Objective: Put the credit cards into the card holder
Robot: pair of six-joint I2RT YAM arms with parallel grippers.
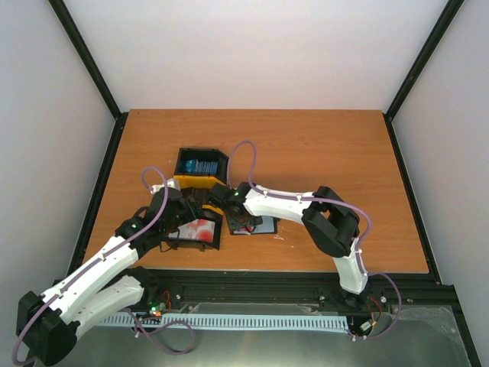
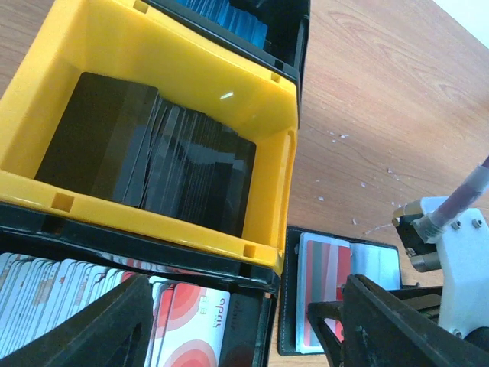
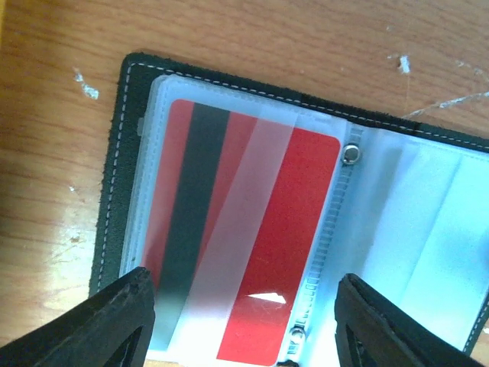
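The card holder (image 3: 382,222) lies spread out on the table, dark-edged with clear plastic sleeves. A red card with a dark stripe (image 3: 279,245) shows through its left-hand sleeve. My right gripper is open over that sleeve, nothing between its fingers. White cards with red print (image 2: 187,325) stand packed in the near black bin, and darker cards (image 2: 191,160) fill the yellow bin. Above the near bin, my left gripper stands open and empty, its fingers apart. From the top, the right arm covers part of the holder (image 1: 265,225).
A far black bin (image 1: 202,163) holds blue cards, in line with the yellow bin (image 1: 197,182) and the near black bin (image 1: 196,231). Right beside the bins lies the holder. Bare wood (image 1: 321,145) stretches across the back and right of the table.
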